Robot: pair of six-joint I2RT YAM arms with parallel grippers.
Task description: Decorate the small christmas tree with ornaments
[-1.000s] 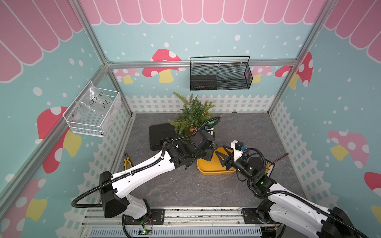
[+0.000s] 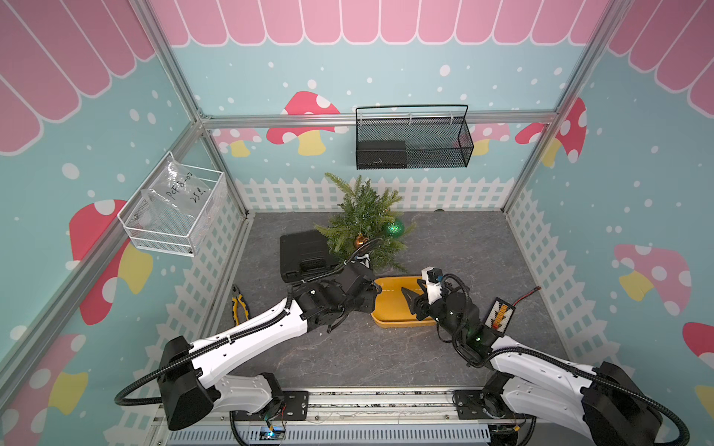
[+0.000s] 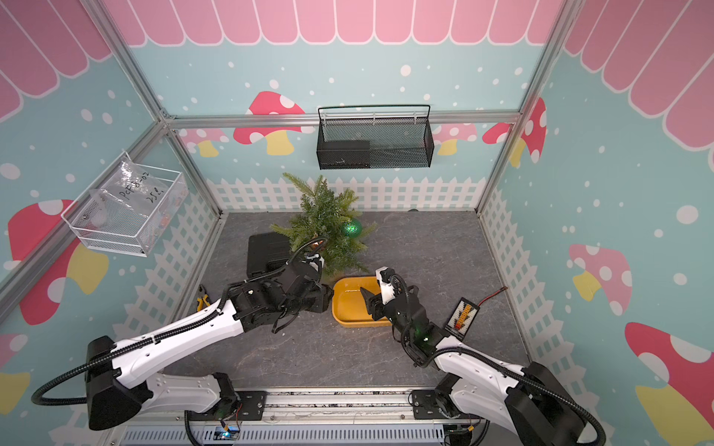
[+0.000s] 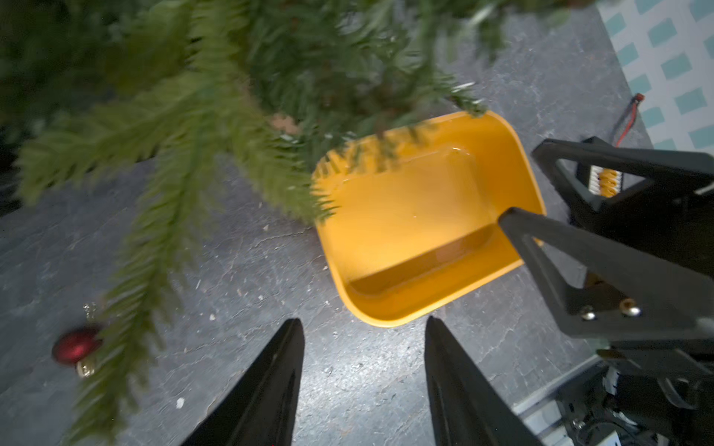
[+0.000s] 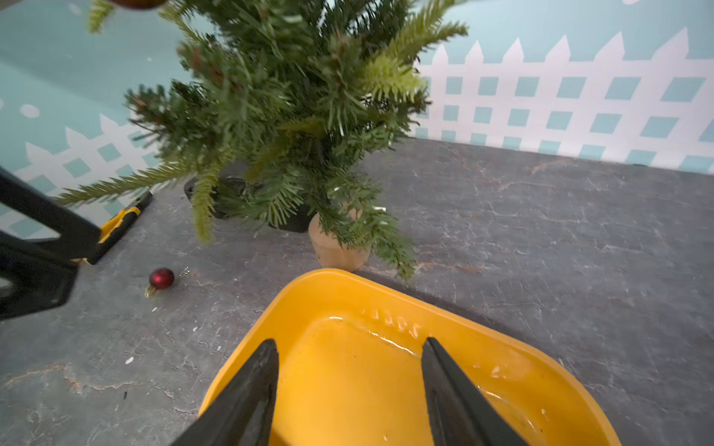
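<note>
The small tree (image 2: 360, 212) stands at the table's centre back, carrying a green ornament (image 2: 393, 229) and a copper one (image 2: 360, 241). A red ornament (image 4: 76, 344) lies on the table below a branch in the left wrist view; the right wrist view shows it left of the tray. My left gripper is open and empty, over the table near the tree. My right gripper stands open at the yellow tray (image 4: 416, 200), nothing between its fingers; the visible tray floor is bare.
A black case (image 2: 297, 252) lies left of the tree, pliers (image 2: 238, 303) at the left edge, a small tray with orange-handled items (image 2: 499, 315) at the right. Wire baskets hang on the back and left walls. The back right table is fairly clear.
My left arm has moved leftward. Its gripper has dropped the red ornament, which now lies on the table left of the yellow tray. The right gripper has shifted slightly.
</note>
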